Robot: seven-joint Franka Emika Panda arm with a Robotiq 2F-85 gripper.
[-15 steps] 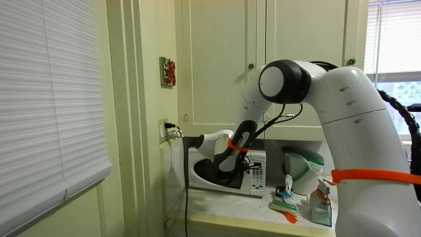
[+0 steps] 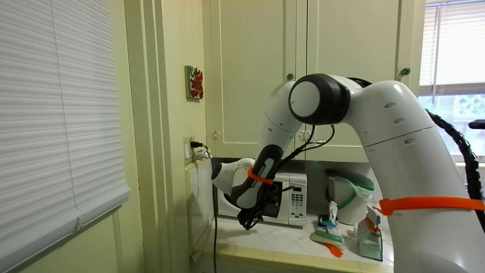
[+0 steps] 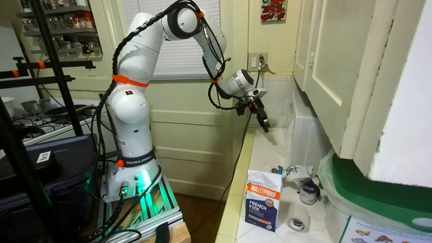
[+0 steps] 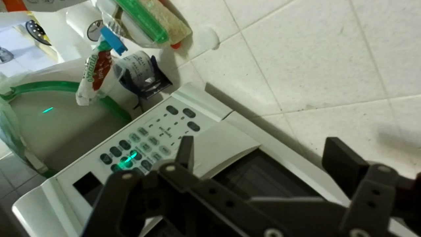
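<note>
My gripper stands open in the wrist view, its two dark fingers wide apart and nothing held between them. Behind the fingers shows the white microwave (image 4: 221,144), with its keypad and part of its dark door window. Exterior view 1 has the gripper (image 2: 250,220) low in front of the microwave (image 2: 298,202), the arm hiding much of the door. From exterior view 2 the gripper (image 3: 262,119) points down over the far part of the tiled counter (image 3: 265,152), apart from its surface.
A coffee bag (image 3: 263,200), a tape roll (image 3: 298,217) and a small jar (image 3: 308,192) stand on the near counter. Beside the microwave is a lined bin (image 2: 343,193). A bag with a green clip (image 2: 326,237) lies in front. Cabinets (image 2: 254,77) hang above; bare tile (image 4: 315,55) lies before the microwave.
In exterior view 1 the arm has shifted left and its forearm and wrist are lower. My gripper now sits lower, in front of the microwave's bottom edge. Objects on the counter look unmoved.
</note>
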